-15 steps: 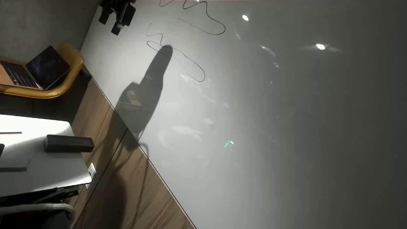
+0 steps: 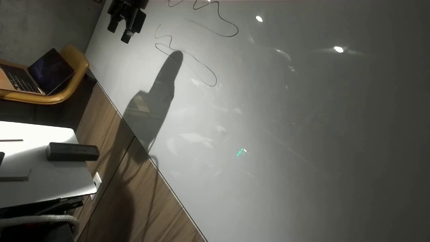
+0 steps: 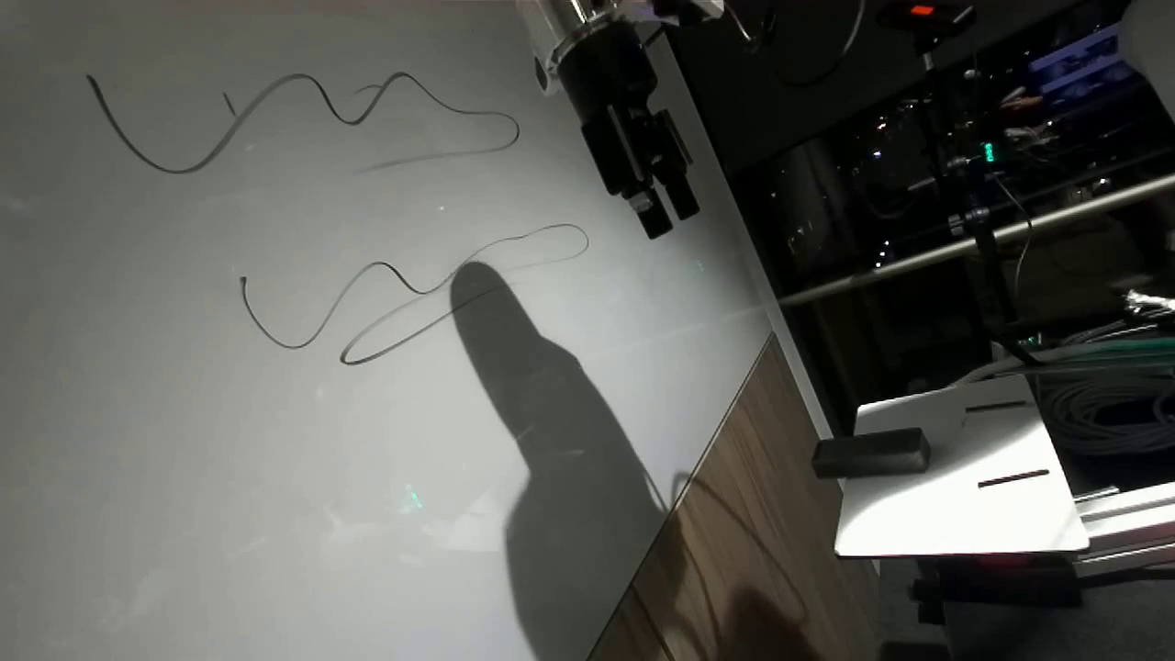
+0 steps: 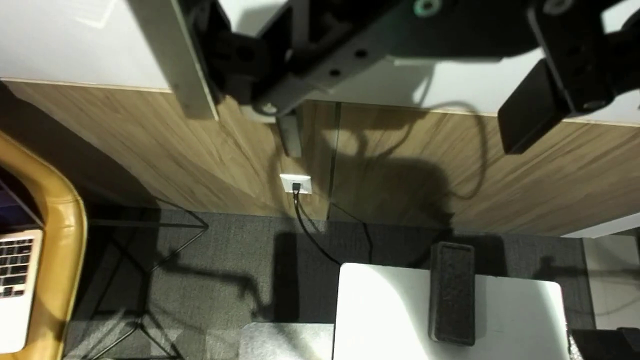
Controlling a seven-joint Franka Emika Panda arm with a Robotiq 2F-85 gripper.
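Near the top of both exterior views, my gripper (image 2: 119, 34) (image 3: 671, 216) hangs in the air before the whiteboard (image 2: 302, 141). Its fingers stand apart and hold nothing; the wrist view shows a wide gap between them. A black oblong block, like a board eraser (image 4: 453, 294), lies on a small white table (image 4: 384, 318), well below the gripper and apart from it. Dark wavy lines (image 3: 180, 171) are drawn on the upper part of the board, and the arm's shadow falls across some of them.
Wood panelling (image 2: 169, 205) runs along the board's lower edge, with a white wall socket (image 4: 295, 183) and plugged-in cable. A yellow chair (image 2: 78, 60) carries an open laptop (image 2: 50, 72). Open air lies between the gripper and the table.
My gripper has shifted slightly down and to the right in exterior view 1, and its shadow has moved a little too. The block and the drawn lines look the same.
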